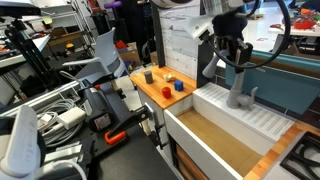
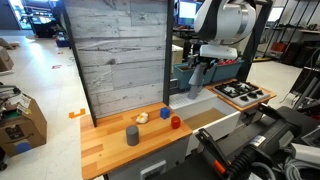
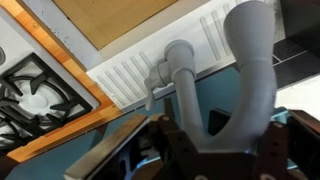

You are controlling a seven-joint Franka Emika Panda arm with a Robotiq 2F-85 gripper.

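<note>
A grey faucet (image 3: 182, 68) rises from the white ledge behind the sink, with a small lever at its base. Its curved neck comes up between my fingers in the wrist view, and the wide spout end (image 3: 250, 30) stands off to the right of the base. My gripper is shut on the upper bend of this neck. From the side, the gripper (image 1: 232, 50) is above the faucet base (image 1: 240, 98), and the spout (image 1: 211, 66) hangs to the left. The exact finger contact is partly hidden.
The white sink (image 1: 190, 127) is empty, with a brown bottom. A stove (image 3: 40, 98) lies beside it. On the wooden counter (image 2: 100, 148) are a red cup (image 2: 175, 122), a blue block (image 2: 165, 113) and a grey cup (image 2: 132, 134). A blue-grey wall (image 1: 285, 88) stands close behind the faucet.
</note>
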